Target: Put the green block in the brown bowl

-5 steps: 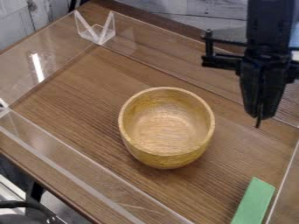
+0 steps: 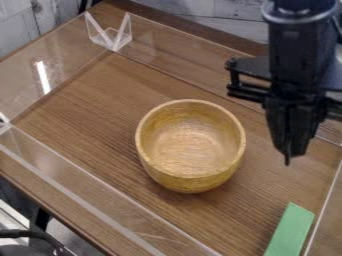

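Note:
The green block (image 2: 289, 231) lies on the wooden table at the lower right, with its near end close to the frame's bottom edge. Left of it and farther back, the round tan-brown bowl (image 2: 191, 176) stands upright and empty. My black gripper (image 2: 287, 155) hangs at the upper right, pointing down, to the right of the bowl and beyond the block. It is apart from both. Its fingers appear almost edge-on and overlap, so the gap between them cannot be made out.
A clear wire-like or plastic holder (image 2: 110, 32) stands at the back left. Black cables (image 2: 30, 236) lie off the table's edge at the lower left. The table (image 2: 94, 120) is bare left of the bowl and between the bowl and the block.
My gripper has come down and slightly toward the camera, and its body now fills more of the upper right. Bowl and block have stayed where they were.

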